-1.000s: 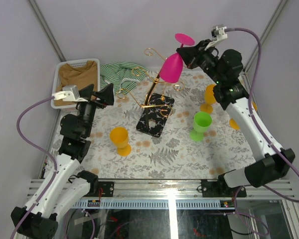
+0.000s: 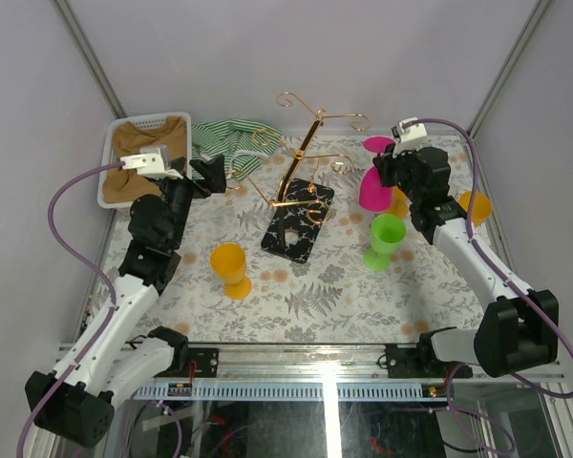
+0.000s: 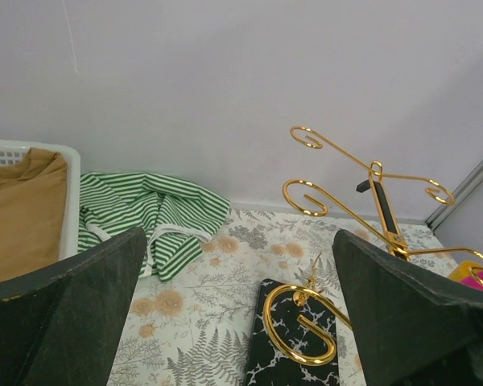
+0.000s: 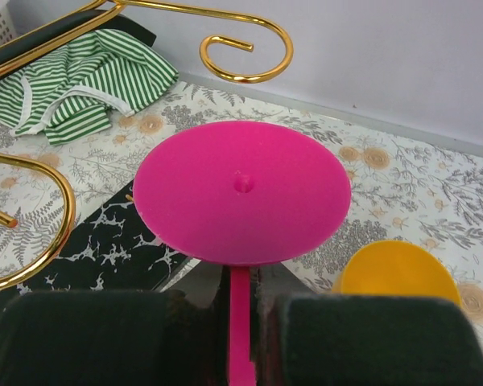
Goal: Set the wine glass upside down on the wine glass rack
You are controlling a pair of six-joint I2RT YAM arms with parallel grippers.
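Observation:
A pink wine glass point(image 2: 374, 189) hangs upside down in my right gripper point(image 2: 387, 164), which is shut on its stem; in the right wrist view its foot point(image 4: 241, 193) faces the camera, low and right of the rack's arms. The gold wine glass rack point(image 2: 299, 167) stands at centre on a black marble base point(image 2: 297, 243), with empty curled hooks. My left gripper point(image 2: 196, 175) stands open left of the rack, nothing between its fingers.
A yellow glass point(image 2: 229, 267) and a green glass point(image 2: 386, 237) stand in front; more yellow glasses point(image 2: 479, 208) are at the right, partly hidden. A striped cloth point(image 2: 224, 138) and a white basket point(image 2: 110, 181) lie back left.
My right gripper has moved right and down, away from the rack's hooks, carrying the pink glass lower. The left arm has shifted slightly.

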